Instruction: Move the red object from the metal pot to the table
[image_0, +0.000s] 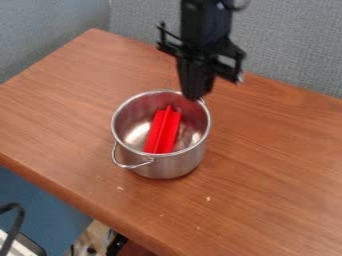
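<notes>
The red object (163, 132), long and with a ridge along it, rests inside the metal pot (170, 168), leaning up toward the back of the bowl. The pot stands on the wooden table with its wire handle at the front left. Above the pot's back right rim hangs my black gripper (206, 85), clear of the red object. No red shows at its fingertips. The dark fingers blend together, so their opening is unclear.
Bare wooden table (274, 170) stretches to the right of the pot, and there is free room to the left too. The table's front left edge drops to a blue area with dark equipment. Grey walls stand behind.
</notes>
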